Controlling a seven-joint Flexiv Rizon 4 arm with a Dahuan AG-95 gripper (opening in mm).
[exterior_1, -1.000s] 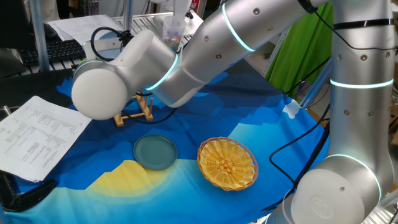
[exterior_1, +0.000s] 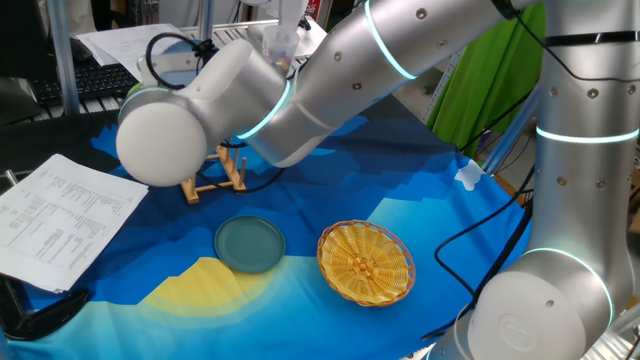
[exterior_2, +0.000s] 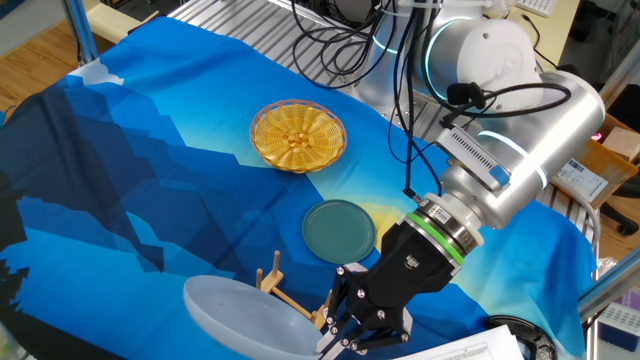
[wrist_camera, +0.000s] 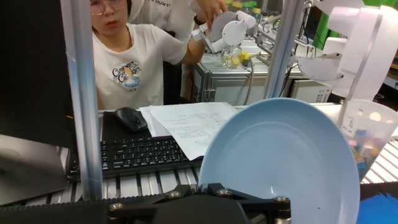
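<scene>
A light blue-grey plate (exterior_2: 240, 312) is held up on a tilt by its edge, with my gripper (exterior_2: 334, 338) shut on it at the right end in exterior view 2. From the wrist, the plate (wrist_camera: 280, 165) stands face-on, right of centre, its lower part cut by the frame edge and the gripper's linkage. A wooden rack with upright pegs (exterior_2: 272, 282) is partly behind the plate. Exterior view 1 shows part of that rack (exterior_1: 239, 170) below the arm's wrist, which hides the gripper and the held plate.
On the blue cloth lie a dark green plate (exterior_1: 250, 244) and, to its right, a round yellow wicker basket (exterior_1: 366, 263), which looks empty. Printed papers (exterior_1: 62, 220) lie at the left edge. A keyboard (wrist_camera: 146, 152) sits beyond the table, with a person behind it.
The arm has shifted slightly, its upper links a little to the right and up compared with a second ago. The green plate, basket and rack have stayed in place.
</scene>
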